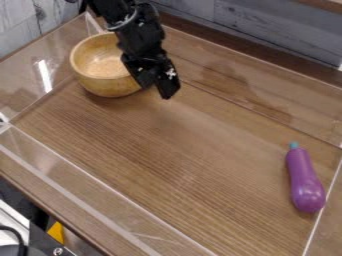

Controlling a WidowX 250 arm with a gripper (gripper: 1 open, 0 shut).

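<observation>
My black gripper (154, 78) hangs at the top left, over the right side of a yellow-tan bowl (102, 63), hiding part of it. The gripper is open, and I see nothing held in it. A purple eggplant-like object (303, 180) with a small teal tip lies at the right of the wooden table.
The wooden table (171, 175) is bare across its middle and front. A grey-white wooden wall runs along the back. Dark cables and a yellow part show beyond the table's lower-left edge.
</observation>
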